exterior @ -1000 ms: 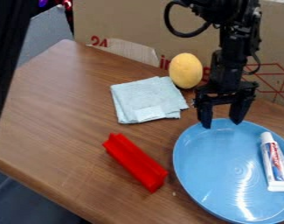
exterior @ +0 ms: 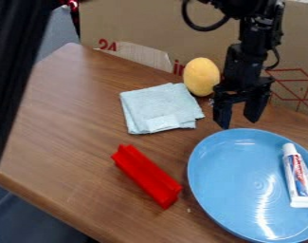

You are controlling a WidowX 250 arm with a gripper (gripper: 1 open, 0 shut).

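My black gripper [exterior: 239, 110] hangs open at the upper right, just above and behind the blue plate [exterior: 240, 185], with nothing visible between its fingers. A white toothpaste tube [exterior: 298, 176] lies on the right part of the plate. Left of the plate is a long red object [exterior: 146, 174]. A folded pale cloth [exterior: 160, 108] lies behind the red object, and a yellow rounded object [exterior: 201, 74] stands beside the cloth, just left of my arm.
A cardboard box [exterior: 143, 21] forms the backdrop. The wooden table [exterior: 70, 133] is clear on its left side, ending at an edge above a dark floor. A dark vertical shape crosses the far left of the view.
My gripper has risen slightly, away from the plate's back rim. The objects on the table have not moved.
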